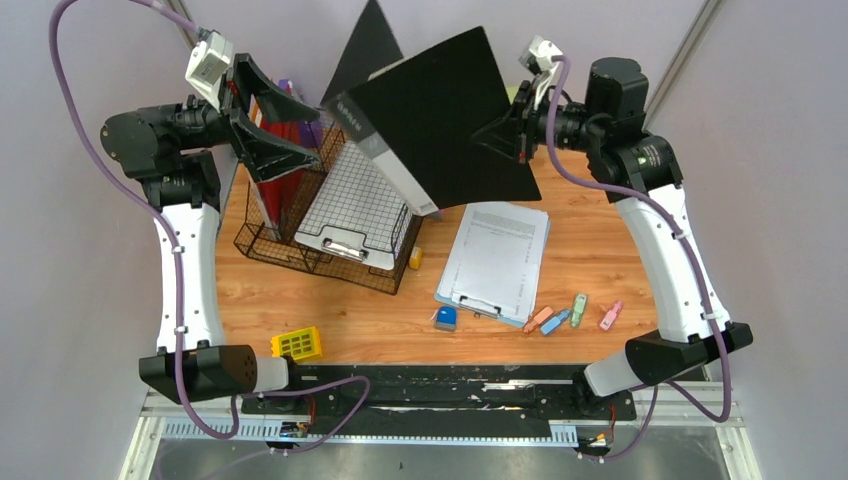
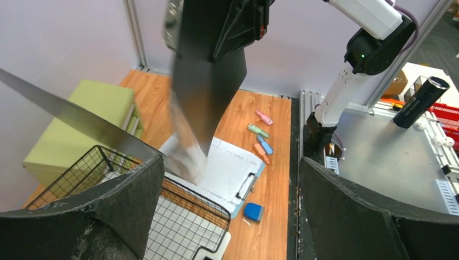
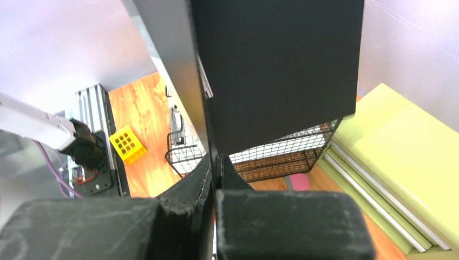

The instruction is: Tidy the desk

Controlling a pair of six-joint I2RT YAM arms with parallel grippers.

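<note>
A black folder (image 1: pixel 430 125) hangs partly open above the wire tray (image 1: pixel 340 280), its spine label facing down-left. My right gripper (image 1: pixel 500 135) is shut on it; in the right wrist view its dark cover rises from between the fingers. My left gripper (image 1: pixel 270 130) stands open left of the folder, nothing between its fingers. In the tray lie a white clipboard (image 1: pixel 335 200) and upright red folders (image 1: pixel 280 185). A second clipboard with paper (image 1: pixel 490 260) lies on the wooden desk.
A yellow-green box (image 2: pixel 81 108) stands at the back. Several highlighters (image 1: pixel 578 310), a blue sharpener (image 1: pixel 445 318) and a yellow holder (image 1: pixel 296 344) lie along the front. The desk's front middle is mostly clear.
</note>
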